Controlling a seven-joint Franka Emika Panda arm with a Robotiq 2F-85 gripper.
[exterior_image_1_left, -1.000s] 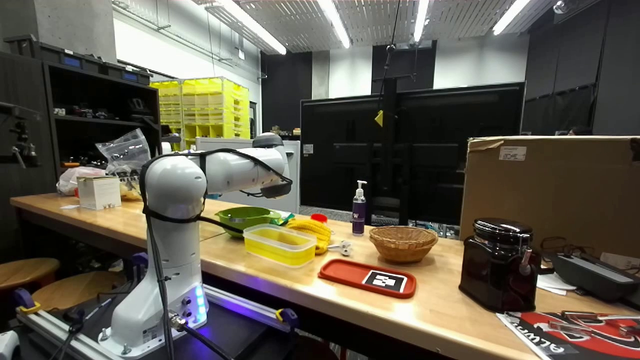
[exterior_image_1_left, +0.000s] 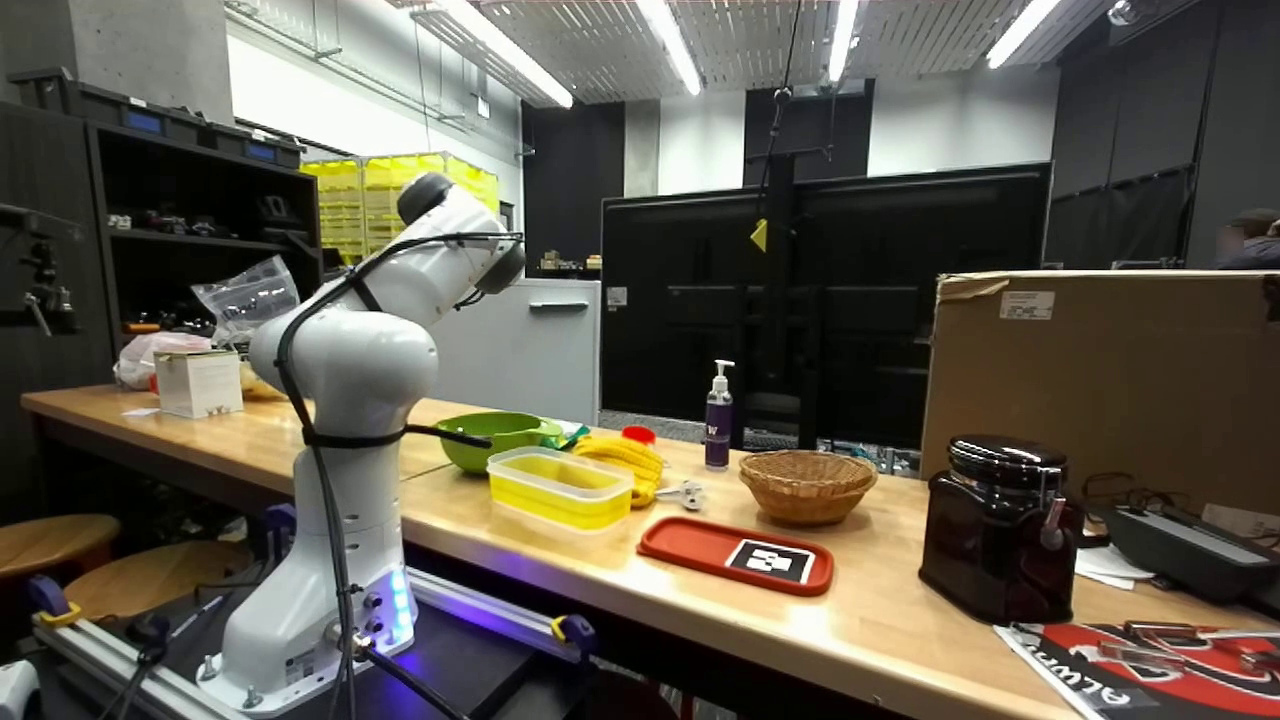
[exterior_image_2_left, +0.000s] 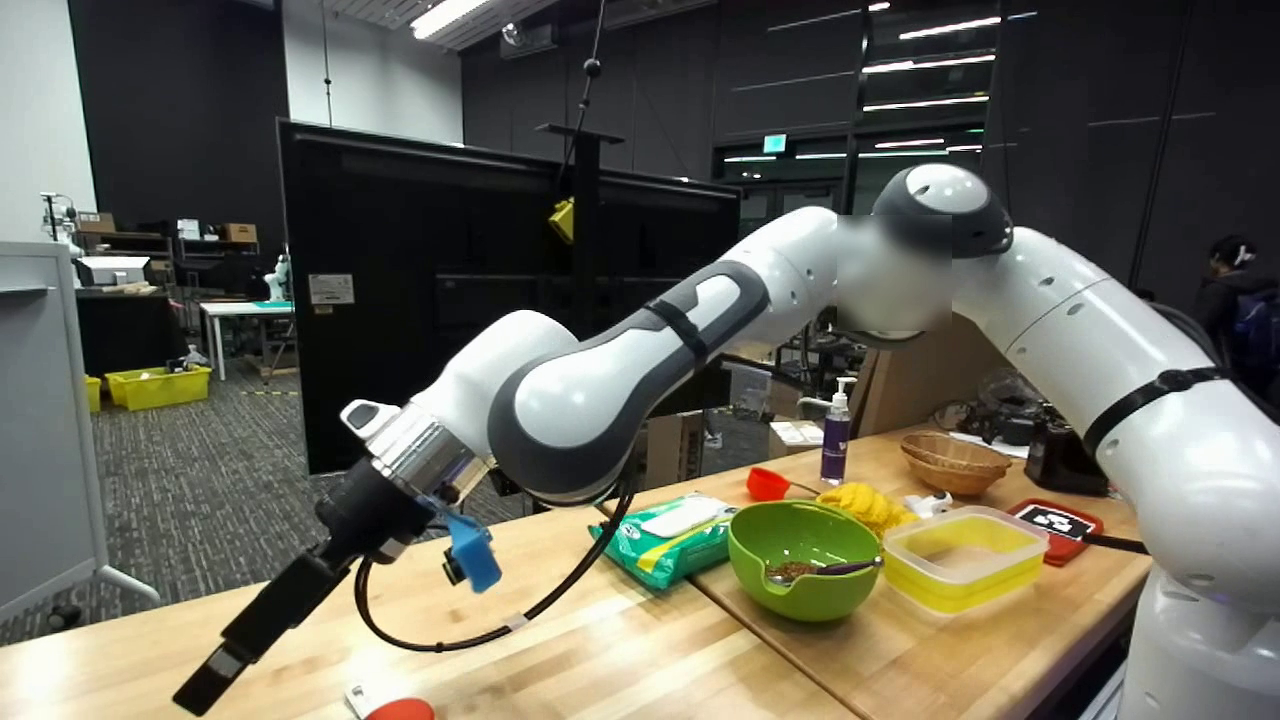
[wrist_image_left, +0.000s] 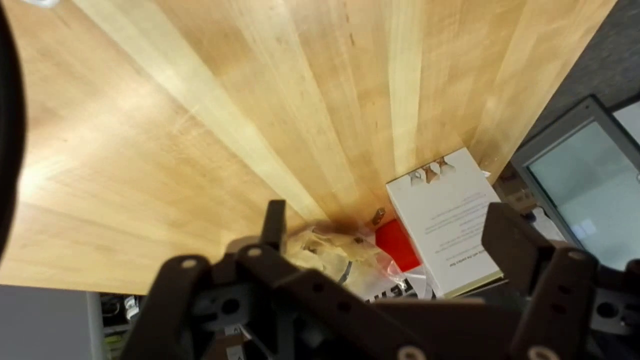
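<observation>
My gripper is open, its two dark fingers wide apart with nothing held between them. Seen in exterior view 2, it reaches down and left over the wooden table (exterior_image_2_left: 528, 588). Beyond the fingers in the wrist view lie a white box (wrist_image_left: 447, 219) with print on it, a red item (wrist_image_left: 397, 245) and a clear plastic bag (wrist_image_left: 327, 255). At the bottom edge of exterior view 2 a red-and-white object (exterior_image_2_left: 399, 708) is partly cut off. The arm hides the gripper in exterior view 1.
Clustered farther along the table are a green bowl (exterior_image_2_left: 774, 546) containing a spoon, a yellow container (exterior_image_2_left: 948, 588), a wipes pack (exterior_image_2_left: 660, 540) and a yellow bundle (exterior_image_2_left: 866, 506). Past them stand a pump bottle (exterior_image_1_left: 717, 422), wicker basket (exterior_image_1_left: 810, 486), red tray (exterior_image_1_left: 686, 542) and dark canister (exterior_image_1_left: 999, 540).
In exterior view 1 the arm's elbow has risen and shifted left, tilting the upper links upward. The objects on the table look unmoved.
</observation>
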